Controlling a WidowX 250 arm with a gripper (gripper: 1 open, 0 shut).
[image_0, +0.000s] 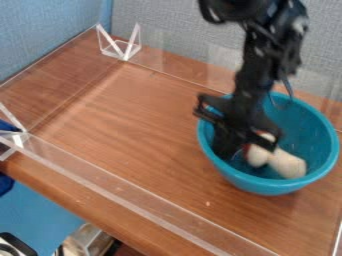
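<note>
A teal plastic bowl sits at the right of the wooden table. My black gripper, blurred by motion, is over the bowl's left half, its fingers low inside it. A pale, elongated object lies in the bowl just right of the fingers. Whether the fingers hold anything, or how far apart they stand, is not clear.
The left and middle of the table are clear. Transparent plastic guards edge it, with white corner pieces at the back left and left front. Grey and blue padded walls stand behind. Blue cloth lies at the far left.
</note>
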